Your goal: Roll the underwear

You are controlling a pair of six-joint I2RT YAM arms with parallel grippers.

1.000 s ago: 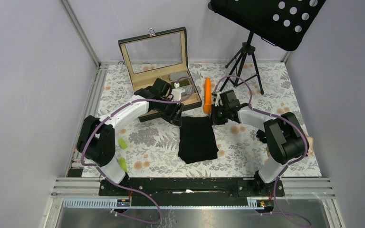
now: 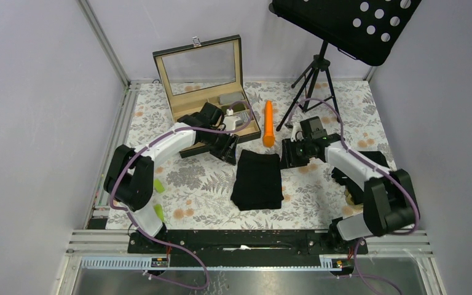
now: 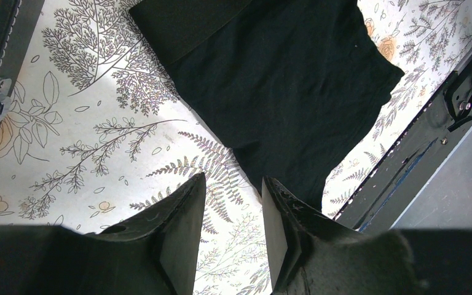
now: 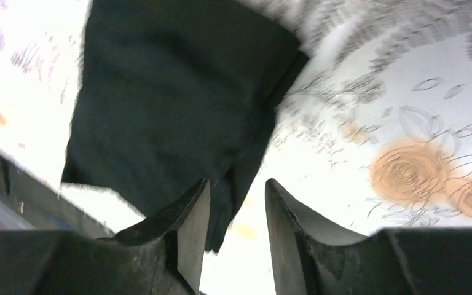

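The black underwear (image 2: 257, 181) lies folded into a rough rectangle at the front middle of the table, its surface wrinkled along one side in the right wrist view. My left gripper (image 2: 227, 153) hangs just beyond its back left corner, open and empty; in the left wrist view the cloth (image 3: 283, 92) spreads ahead of the fingertips. My right gripper (image 2: 291, 157) is at the cloth's back right corner, open; in the blurred right wrist view the cloth (image 4: 153, 110) lies ahead and left of the empty fingers.
An open compartment case (image 2: 190, 98) stands at back left, an orange cylinder (image 2: 268, 123) behind the underwear, a music stand (image 2: 316, 80) at back right. More dark cloth (image 2: 362, 160) lies at the right edge. Green pieces (image 2: 158, 212) lie at front left.
My right gripper and arm have moved to the right, away from the cloth's middle. The cloth's back edge has shifted slightly rightward. The left arm has barely moved.
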